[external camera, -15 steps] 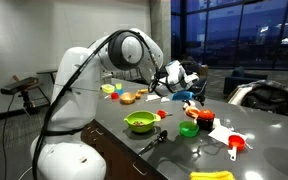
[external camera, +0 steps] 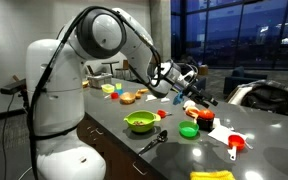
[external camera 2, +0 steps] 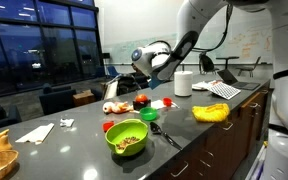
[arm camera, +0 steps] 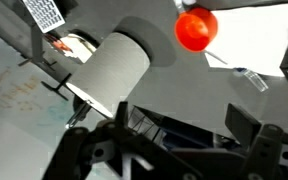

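Note:
In exterior view 1 my gripper (external camera: 205, 87) is up in the air above the table, tilted outward near a dark pot with red on it (external camera: 201, 116). The wrist view shows the fingers of the gripper spread wide at the bottom edge, bare grey table between them. That gripper is open and empty. Ahead of it lie a red cup (arm camera: 196, 30) and a white sheet (arm camera: 252, 38); a white roll (arm camera: 112, 72) stands to the left.
A large green bowl (external camera: 141, 122), a small green bowl (external camera: 189, 129) and a black ladle (external camera: 154, 142) occupy the near side. A yellow cloth (external camera 2: 216, 114) lies close to the table edge. Bare table (external camera 2: 79, 142) shows left of the large bowl in exterior view 2.
My gripper has swung to the right in exterior view 1 and tilted from pointing downward to reaching outward. The table objects appear unmoved.

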